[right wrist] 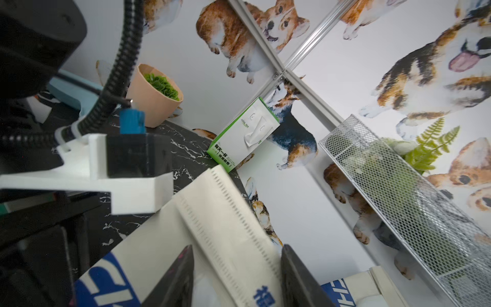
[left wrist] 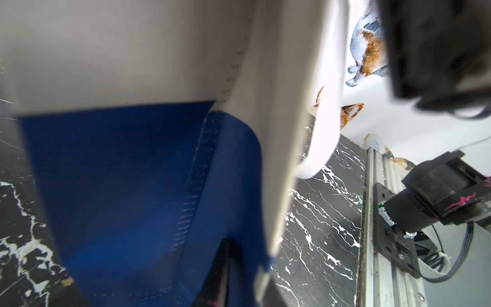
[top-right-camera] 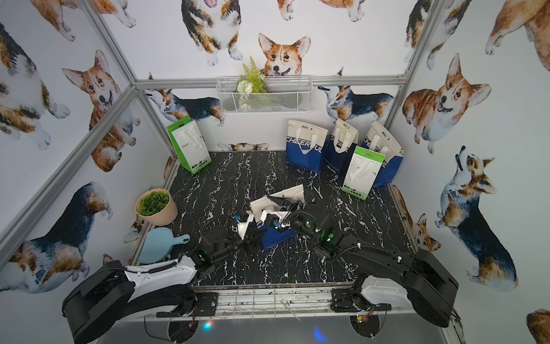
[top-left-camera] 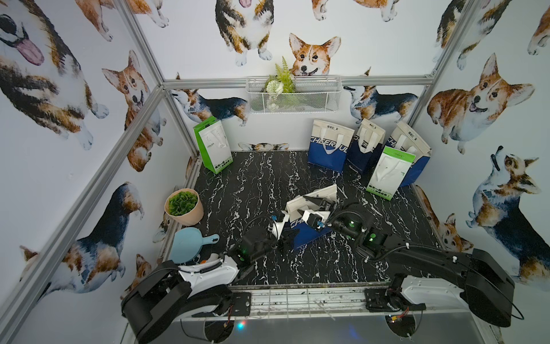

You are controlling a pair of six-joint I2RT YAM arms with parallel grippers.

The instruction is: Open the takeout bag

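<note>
The white-and-blue takeout bag [top-left-camera: 309, 235] stands at table centre. My left gripper [top-left-camera: 286, 235] is low at its left side; in the left wrist view the bag's blue and white side [left wrist: 127, 168] fills most of the frame, hiding much of the fingers, so its state is unclear. My right gripper is open over the top, with the bag's folded white rim [right wrist: 220, 209] between and beyond its fingers.
Bags in white-and-blue [top-left-camera: 326, 154] and green-and-white [top-left-camera: 386, 177] stand at back right, another green one [top-left-camera: 214, 149] at back left. A potted plant [top-left-camera: 183, 209] and light-blue pan [top-left-camera: 183, 246] are at left. A mesh basket hangs on the back wall.
</note>
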